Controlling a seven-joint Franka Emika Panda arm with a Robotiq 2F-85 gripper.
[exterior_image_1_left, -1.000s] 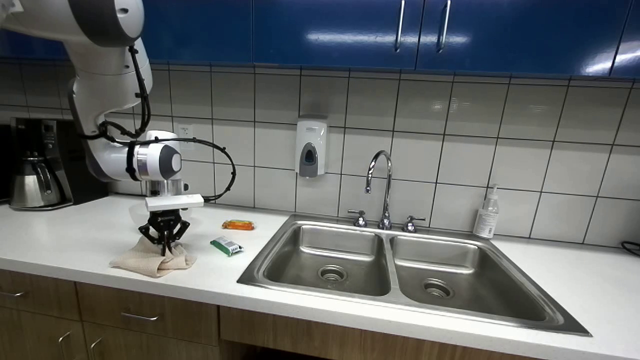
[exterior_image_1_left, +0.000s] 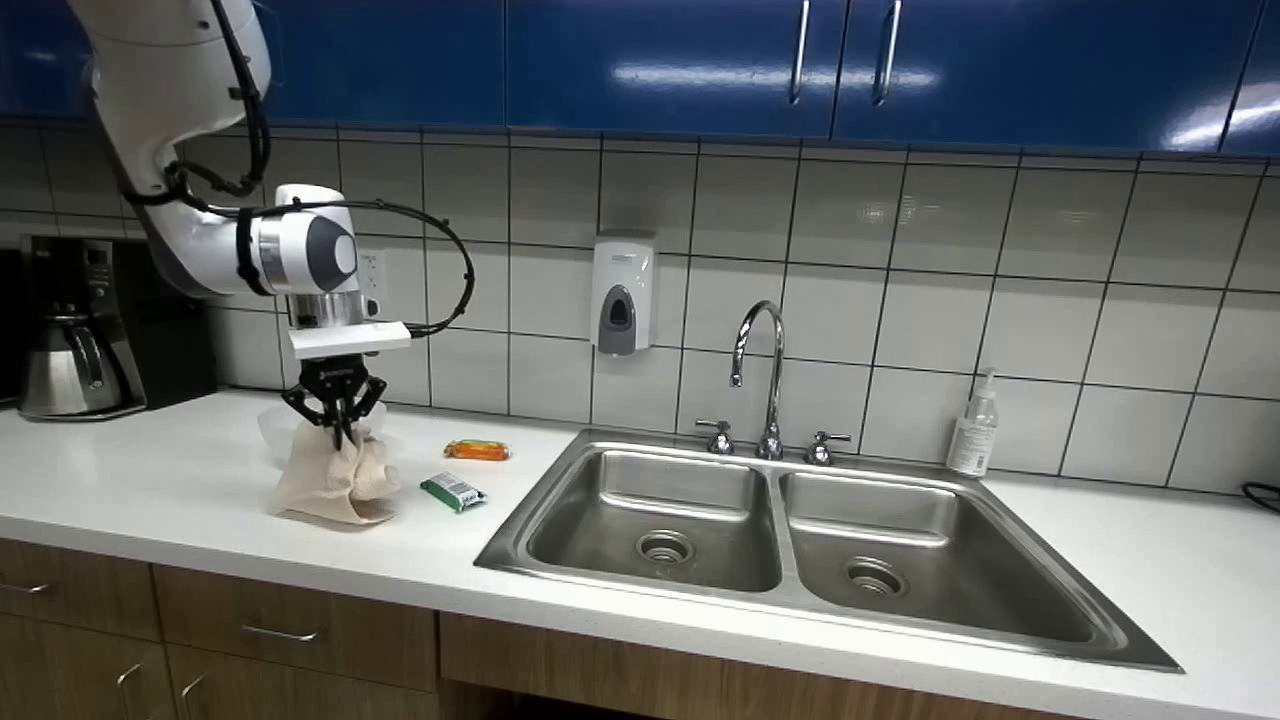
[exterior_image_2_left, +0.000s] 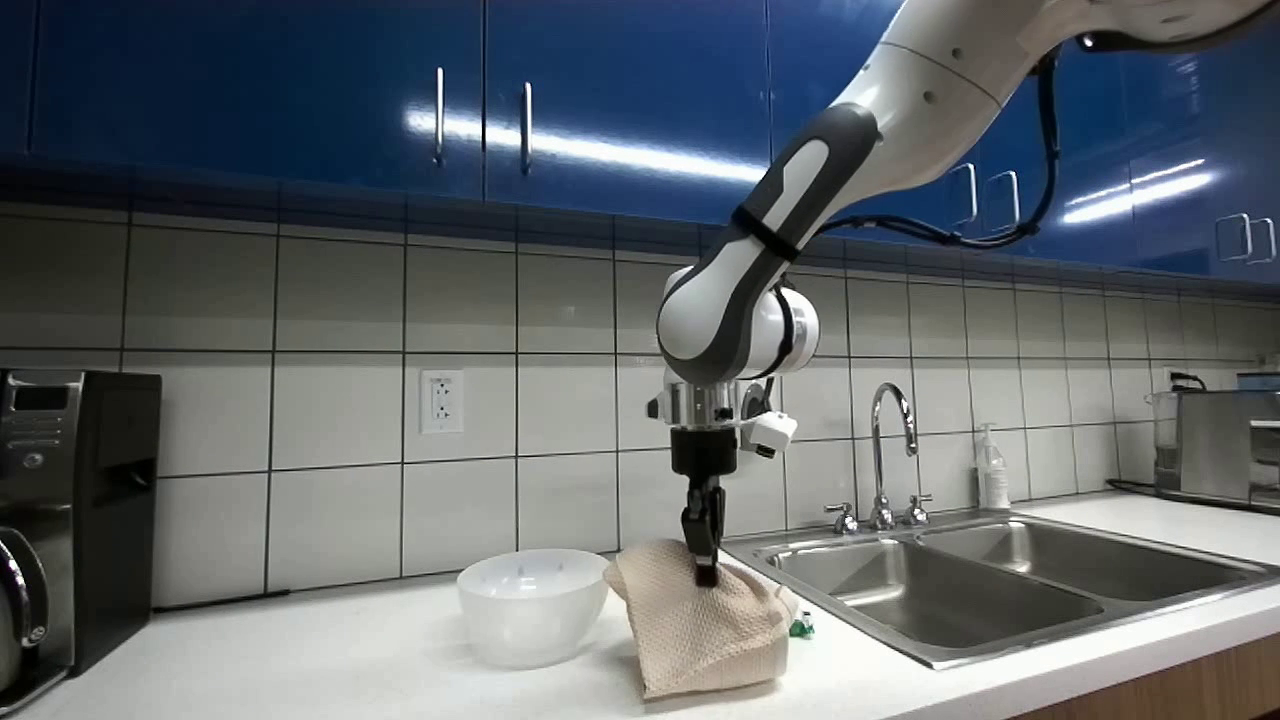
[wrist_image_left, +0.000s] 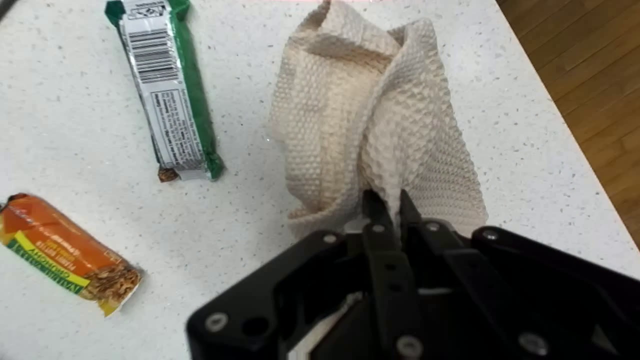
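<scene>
A beige textured cloth (exterior_image_1_left: 330, 482) hangs in folds from my gripper (exterior_image_1_left: 343, 442) on the left part of the counter. In the wrist view, the gripper is shut on a pinched fold of the cloth (wrist_image_left: 420, 132). Seen from the second exterior view, the cloth (exterior_image_2_left: 708, 630) drapes down from the fingertips (exterior_image_2_left: 707, 574), its lower edge at or close to the counter; whether it still touches, I cannot tell.
A translucent white bowl (exterior_image_2_left: 534, 606) stands close beside the cloth. A green-wrapped bar (wrist_image_left: 168, 90) and an orange-wrapped bar (wrist_image_left: 63, 249) lie between the cloth and the empty double sink (exterior_image_1_left: 780, 528). A coffee maker (exterior_image_1_left: 108, 324) stands far left.
My gripper has risen with the cloth in its grasp. The cloth lay low and spread on the counter before; now it is drawn up into a hanging shape. Both bars have stayed put.
</scene>
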